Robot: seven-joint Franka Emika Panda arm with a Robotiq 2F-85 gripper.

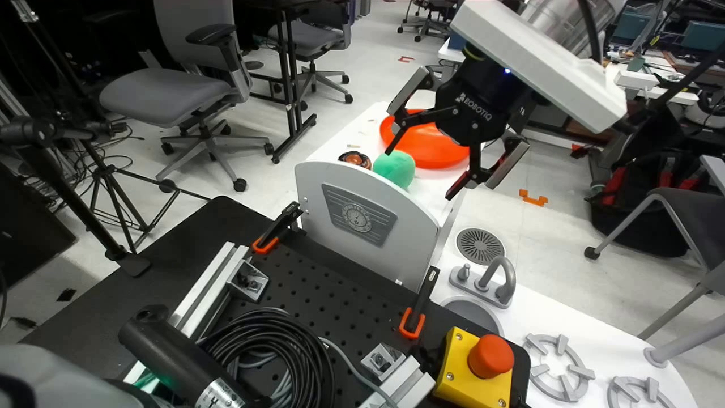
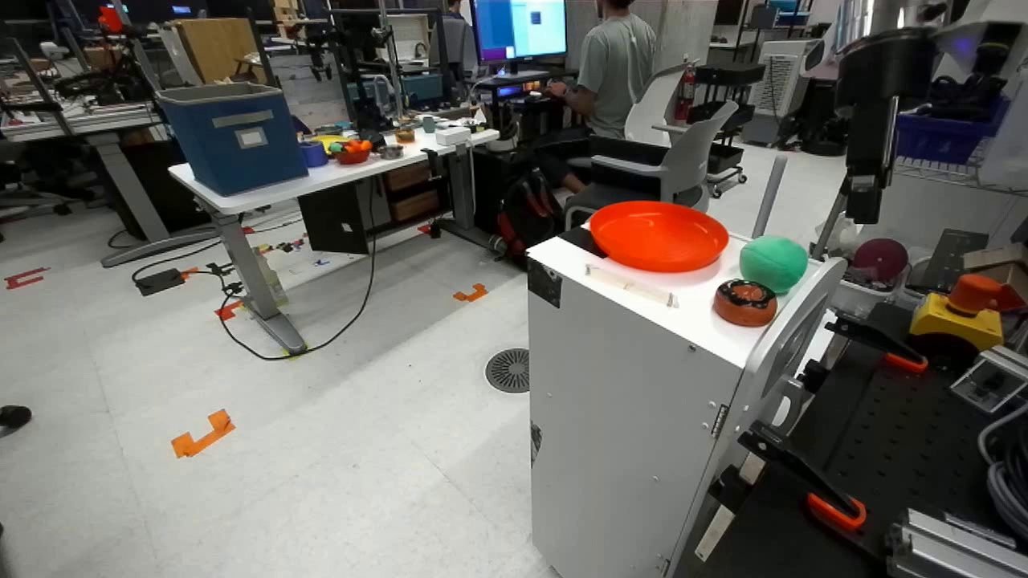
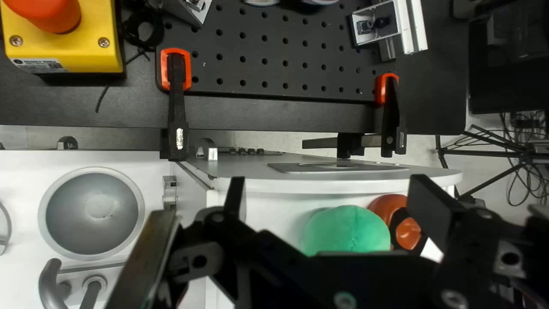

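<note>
My gripper stands open above the white counter, its fingers spread wide and nothing between them. On the counter rests a green plush ball, close behind the upright grey panel. Beside it sits a brown and black ring-shaped object. An orange-red plate lies farther along the same top, and a thin pale stick lies near its edge. From the wrist, the green ball shows beyond the gripper, partly hidden by its black linkage; the brown object peeks out next to it.
The curved grey panel rises between counter and black pegboard table. Two black clamps with orange tips hold near the table edge. A yellow box with a red button, a small sink and a faucet stand nearby.
</note>
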